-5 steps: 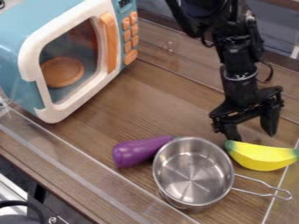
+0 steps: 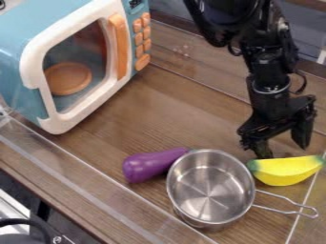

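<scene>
My black gripper [image 2: 277,143] hangs low at the right of the table, its fingers spread open just above and behind a yellow banana [image 2: 283,172]. Nothing shows between the fingers. The banana lies at the bottom right, beside a metal pot [image 2: 208,192] with a wire handle. A purple eggplant [image 2: 152,165] lies left of the pot.
A blue and white toy microwave [image 2: 57,105] with its door side facing right fills the upper left, a round tan object [image 2: 68,76] inside it. The wooden table [image 2: 166,105] is clear in the middle. A dark cable or ring sits at the bottom left.
The gripper has shifted slightly right and changed its angle a little over the last second. The pot and eggplant look essentially unmoved, but the banana has turned slightly.
</scene>
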